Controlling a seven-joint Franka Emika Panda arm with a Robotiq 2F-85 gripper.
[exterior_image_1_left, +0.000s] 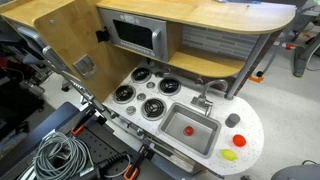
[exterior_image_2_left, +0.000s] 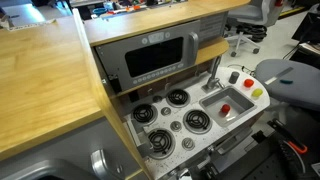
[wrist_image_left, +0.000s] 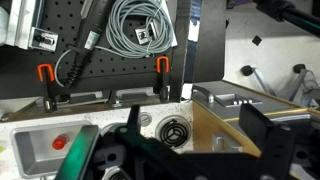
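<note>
In the wrist view, my gripper shows as two dark fingers standing well apart, with nothing visible between them. The view looks down over the front edge of the toy kitchen. I cannot make out the gripper clearly in either exterior view. A small red object (exterior_image_1_left: 189, 130) lies in the sink (exterior_image_1_left: 171, 130), and it also shows in the wrist view as a red spot (wrist_image_left: 59, 142). On the counter right of the sink are a grey cup (exterior_image_1_left: 232, 120), a red item (exterior_image_1_left: 238, 141) and a yellow item (exterior_image_1_left: 228, 155).
Several burners (exterior_image_2_left: 178, 97) sit left of the sink. Above them is a microwave (exterior_image_2_left: 155, 60) with its door closed. A wooden cabinet door (exterior_image_1_left: 62, 45) stands at the left. A coiled cable (wrist_image_left: 135, 28) lies on the dark perforated board (wrist_image_left: 120, 70) in front.
</note>
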